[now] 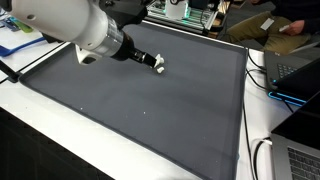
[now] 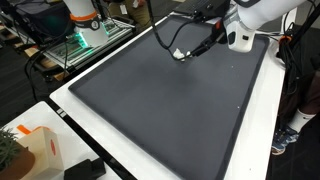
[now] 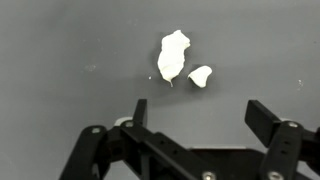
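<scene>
Two white scraps lie apart on the dark grey board in the wrist view: a longer, crumpled piece [image 3: 173, 55] and a small rounded piece [image 3: 200, 76] to its right. Below them in that view, my gripper is open, its fingers spread wide with nothing held between them. From exterior view 1, the gripper [image 1: 156, 63] hangs low near the white scraps [image 1: 160, 66], partly covering them. Exterior view 2 shows a white scrap [image 2: 179, 54] on the board beside the dark gripper. Contact between fingers and scraps cannot be made out.
The grey board [image 1: 170, 115] is otherwise broadly clear towards the front and right. Laptops [image 1: 296, 75] stand off its right side. In exterior view 2, a potted plant [image 2: 14, 155] sits by the near left corner, and another robot arm [image 2: 88, 25] stands behind.
</scene>
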